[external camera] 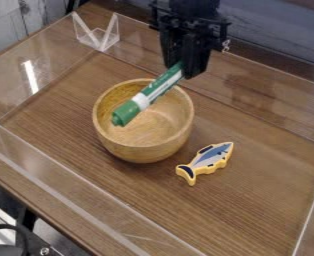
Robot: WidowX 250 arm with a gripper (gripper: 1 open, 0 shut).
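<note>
A green tube with a white band [146, 98] hangs tilted from my gripper [180, 66], which is shut on its upper end. The tube's lower green end is over the inside of a round tan bowl [168, 135] in the middle of the camera view. Whether it touches the bowl cannot be told. To the bowl's lower right lies a yellow and blue fish-shaped toy [205, 162].
A clear angular object [98, 32] stands at the upper left, and another sits at the left edge. A black cable [13, 232] is at the lower left corner. The wooden surface right of the fish is clear.
</note>
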